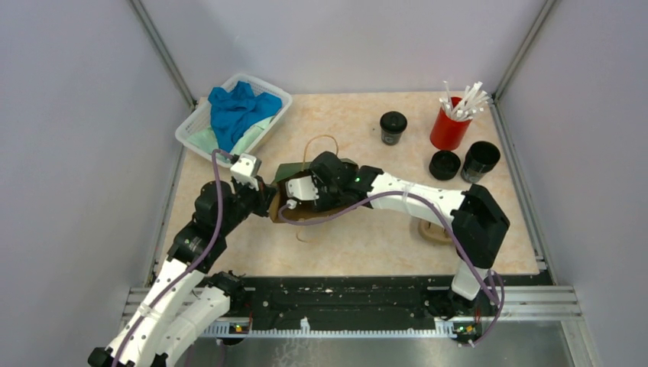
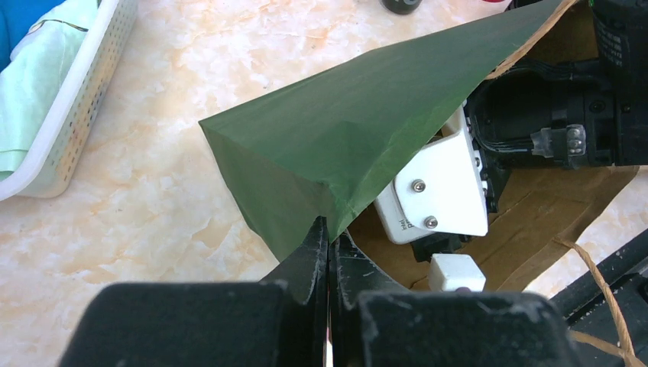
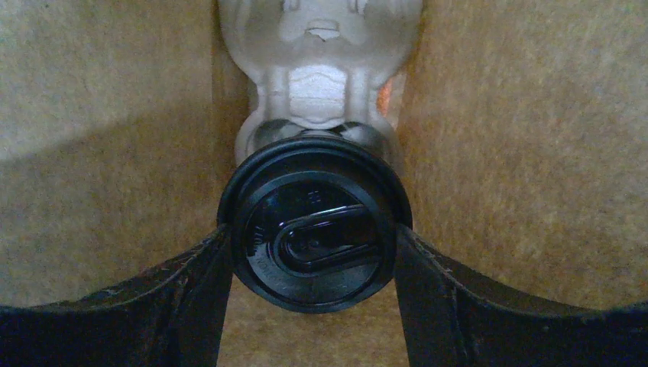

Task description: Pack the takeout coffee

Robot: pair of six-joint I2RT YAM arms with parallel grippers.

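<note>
An open paper bag [image 1: 277, 210], green outside and brown inside, with rope handles, lies mid-table around my right gripper. In the right wrist view that gripper is shut on a black-lidded cup [image 3: 313, 191] inside the bag, beside a moulded pulp cup holder [image 3: 316, 95]. My left gripper is shut at the edge of the bag's green flap [image 2: 336, 122], the flap's corner at its fingertips.
A white basket [image 1: 183, 131] with cloths stands back left. At the right are another lidded cup [image 1: 393, 126], a red straw container [image 1: 447, 130], black containers [image 1: 480, 160] and a round tan item [image 1: 432, 234] partly under the right arm.
</note>
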